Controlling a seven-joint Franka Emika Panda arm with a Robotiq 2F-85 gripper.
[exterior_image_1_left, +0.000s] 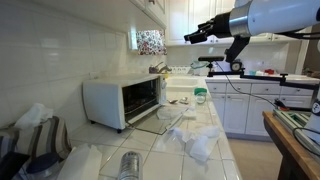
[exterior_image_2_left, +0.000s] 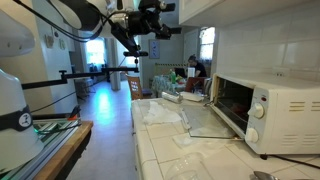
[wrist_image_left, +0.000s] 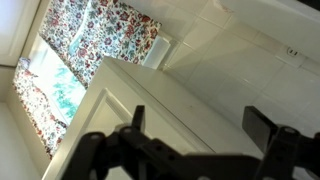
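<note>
My gripper (exterior_image_1_left: 192, 38) hangs high above the counter, well clear of everything on it. In the wrist view, the gripper is open, its dark fingers (wrist_image_left: 259, 126) wide apart with nothing between them. A toaster oven (exterior_image_1_left: 124, 100) with a dark glass door stands against the tiled wall. On the counter (exterior_image_2_left: 150, 148) in front of it lie a crumpled white cloth or paper (exterior_image_1_left: 203, 147) and a flat tray (exterior_image_2_left: 208, 123). A clear glass or jar (exterior_image_1_left: 130, 165) is at the near end.
White upper cabinets (exterior_image_1_left: 118, 12) overhang the counter on the wall side. Farther back are a greenish container (exterior_image_1_left: 200, 92) and the sink area. A wooden table edge (exterior_image_1_left: 290, 145) lies across the aisle. Patterned curtains (wrist_image_left: 115, 35) fill part of the wrist view.
</note>
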